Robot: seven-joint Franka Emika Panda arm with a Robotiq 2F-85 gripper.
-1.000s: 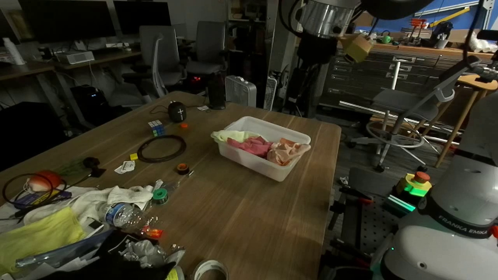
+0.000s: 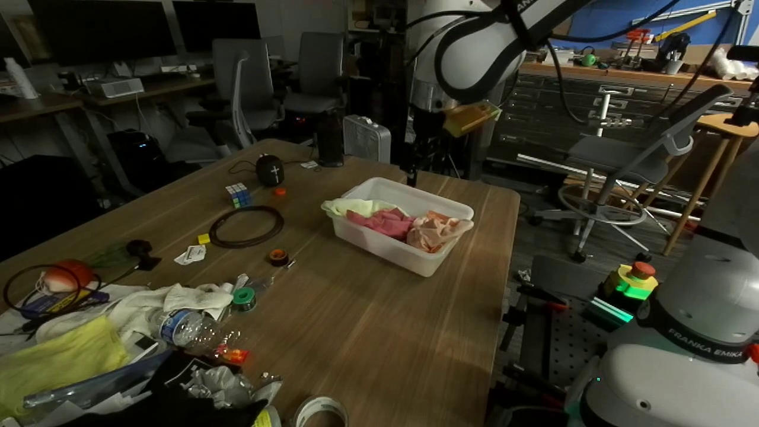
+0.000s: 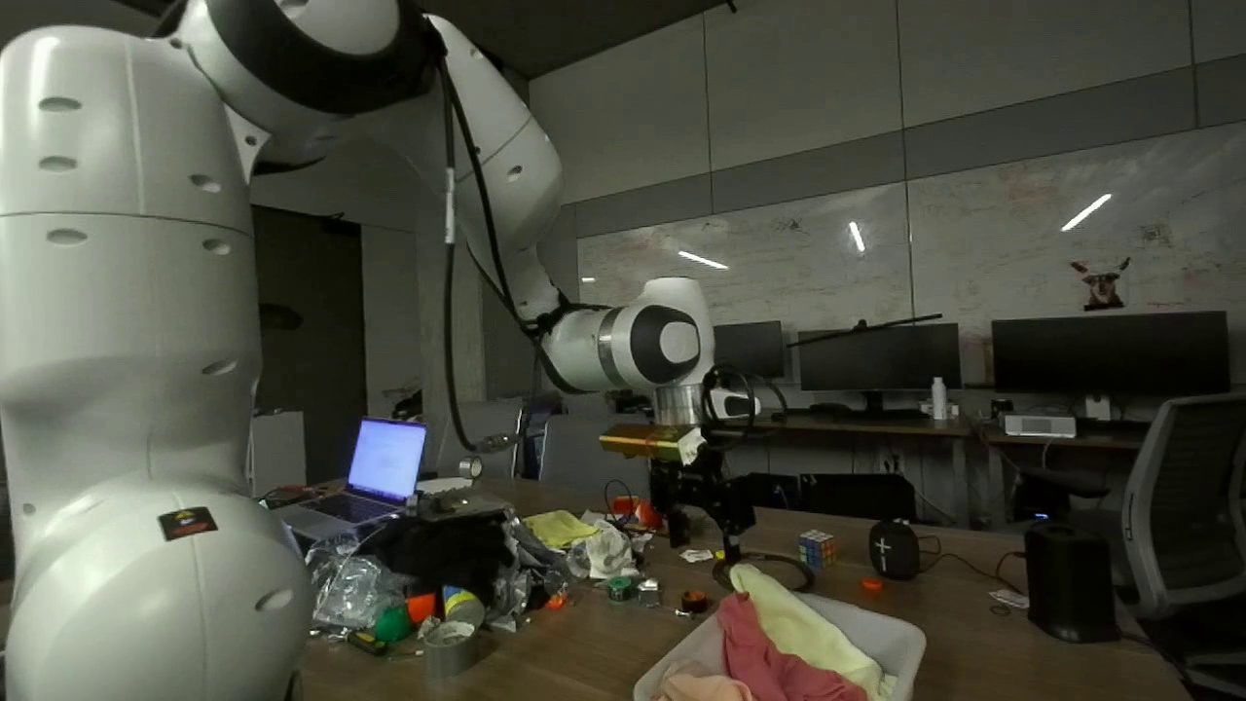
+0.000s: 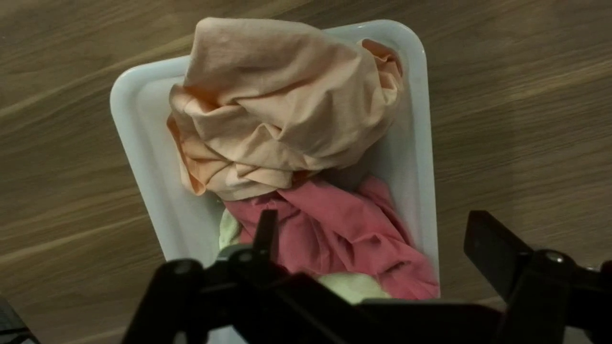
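A white plastic bin (image 2: pixel 388 250) stands on the table with three crumpled cloths in it. In the wrist view the peach cloth (image 4: pixel 281 97) fills the far end and overlaps the bin's rim, the pink cloth (image 4: pixel 350 229) lies in the middle, and a bit of the pale yellow cloth (image 4: pixel 353 285) shows below it. The yellow one (image 3: pixel 806 619) drapes over the rim in exterior view 2. My gripper is open above the bin, fingers wide apart, nothing between them; the pink cloth lies below the gap.
A Rubik's cube (image 2: pixel 238 195), a black speaker (image 2: pixel 270 171), a coiled cable (image 2: pixel 246 227) and an orange tape roll (image 2: pixel 278 257) sit on the table beyond the bin. A cluttered heap with a plastic bottle (image 2: pixel 188 328) covers the near left. The table's middle is clear.
In exterior view 1 my gripper has moved left and down, closer to the bin. The bin and cloths look unchanged.
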